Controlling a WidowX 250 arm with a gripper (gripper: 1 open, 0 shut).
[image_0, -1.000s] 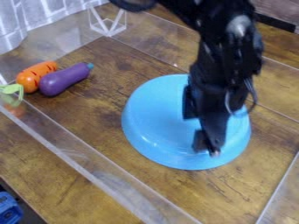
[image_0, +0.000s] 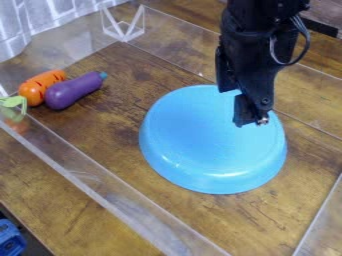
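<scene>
The black gripper hangs over the back part of a large round blue disc, at the top right of the view. Its fingertips are dark and overlap the disc's back edge, so whether it is open or shut, or holds anything, is unclear. The disc lies on the wooden table.
An orange toy vegetable and a purple eggplant lie at the left, with a green piece near them. Clear walls run along the left. A small white wire frame stands at the back. The front table is fairly clear.
The gripper has moved back and up from the front right of the blue disc to its back part, uncovering more of the disc.
</scene>
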